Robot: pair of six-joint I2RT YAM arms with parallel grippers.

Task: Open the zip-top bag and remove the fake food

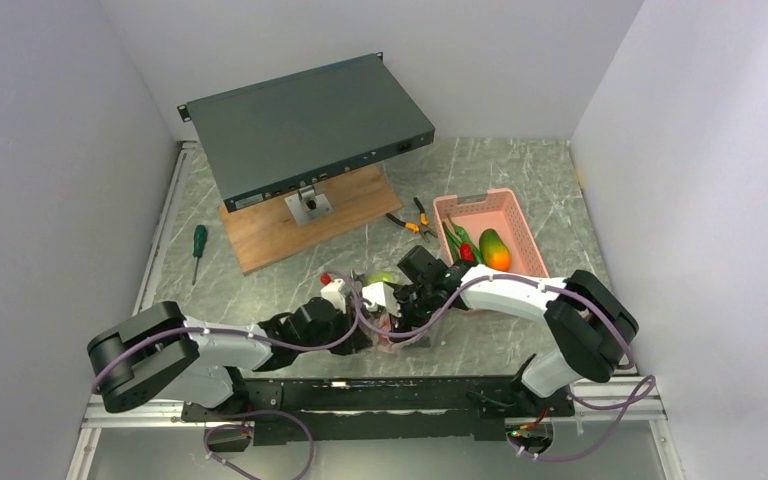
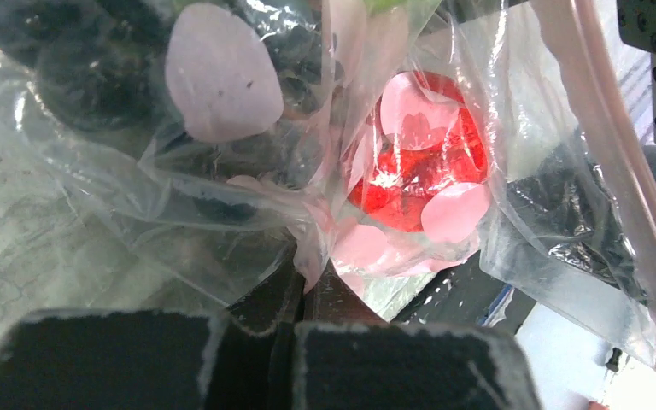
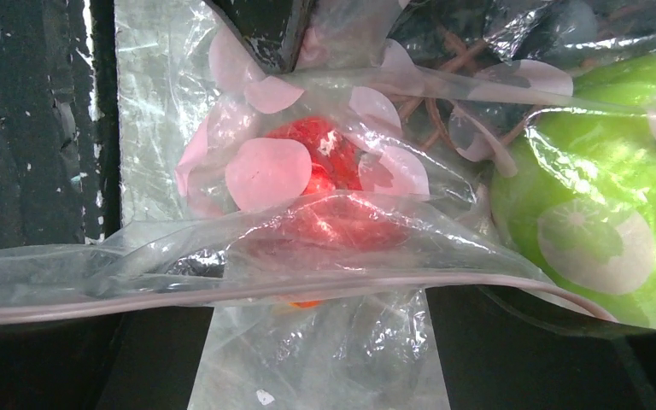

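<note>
The clear zip top bag [image 2: 598, 282] lies at the front centre of the counter, with pink spots, a red fake food [image 2: 418, 158] and a green round one [image 3: 589, 179] inside. My left gripper is shut at its plastic; a gathered fold runs to its fingertips. My right gripper stands open over the bag's pinkish zip edge [image 3: 350, 282], which crosses in front of its two fingers.
A pink basket [image 1: 515, 225] of fake vegetables stands at the back right. Pliers [image 1: 410, 225], a screwdriver [image 1: 199, 242] and a metal box [image 1: 305, 120] on a wooden board [image 1: 250, 250] occupy the back and left. The front edge is close.
</note>
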